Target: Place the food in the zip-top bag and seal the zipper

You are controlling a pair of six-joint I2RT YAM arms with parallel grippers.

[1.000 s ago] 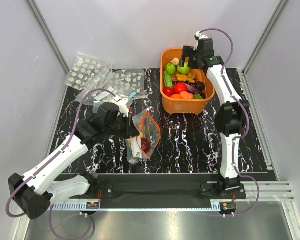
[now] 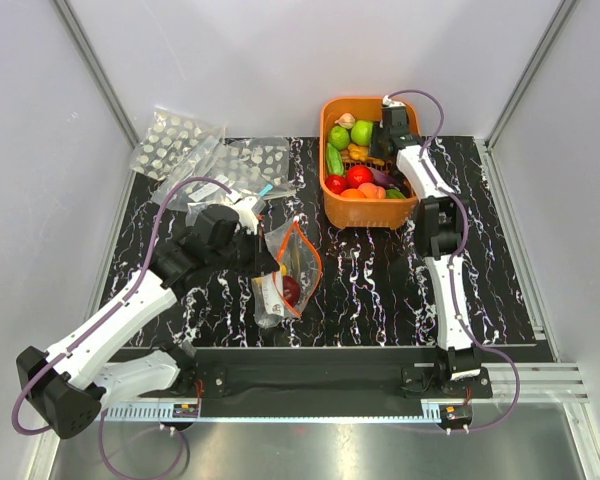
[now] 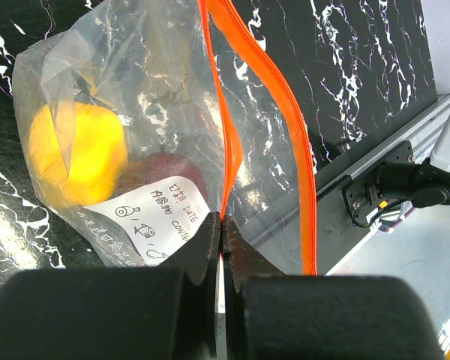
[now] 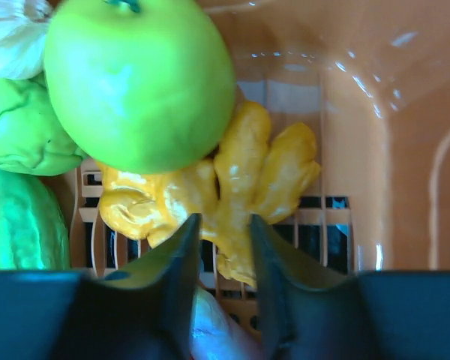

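The clear zip top bag [image 2: 304,262] with orange zipper strips stands with its mouth spread. Through its film show a yellow food piece [image 3: 79,154] and a dark red one [image 2: 291,291]. My left gripper is shut on the bag's edge at one orange zipper strip [image 3: 229,150]. Inside the orange bin [image 2: 376,213], my right gripper is partly open over a knobbly yellow ginger-like piece [image 4: 240,176]. The piece shows between and beyond the blurred fingers; whether they touch it I cannot tell.
A green apple [image 4: 139,82] lies close to the ginger, with a white garlic bulb [image 4: 15,37] further left. The bin wall [image 4: 424,150] rises on the right. Red tomatoes [image 2: 359,176] fill the bin's front. Flat spare bags [image 2: 250,160] lie at the back left.
My right arm has swung left and its gripper has come down into the bin, nearer the ginger. The right fingers stand narrower in view. The left arm and the bag have stayed put.
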